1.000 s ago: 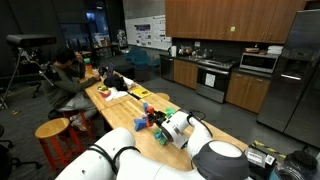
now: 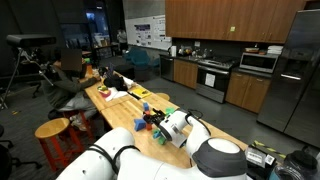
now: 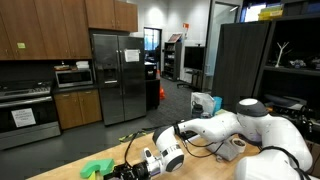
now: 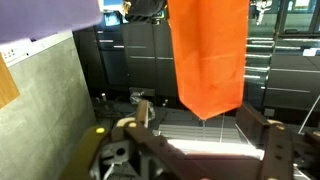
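Note:
In the wrist view an orange-red block (image 4: 208, 60) reaches down from the top edge into the gap above my gripper. Dark fingers (image 4: 130, 150) show at both sides below it, spread apart, and I see no firm contact with the block. A purple block (image 4: 60, 18) fills the upper left corner, nearer the camera. From exterior view 1, the gripper (image 2: 155, 118) is low over the wooden table among small coloured blocks, partly hidden by the arm. Exterior view 2 shows a green block (image 3: 97, 167) on the table beside the dark gripper (image 3: 125, 171).
Further along the table (image 2: 215, 133) lie more coloured items, including a yellow one (image 2: 134, 96). Red stools (image 2: 55, 130) stand beside it. A dark cylinder and other gear (image 2: 262, 158) sit near the arm's base. Kitchen cabinets and a fridge (image 3: 120, 75) are well behind.
Around the gripper the coloured patches look slightly different, with less red and more blue showing. The arm has barely moved; finer detail is too small to tell.

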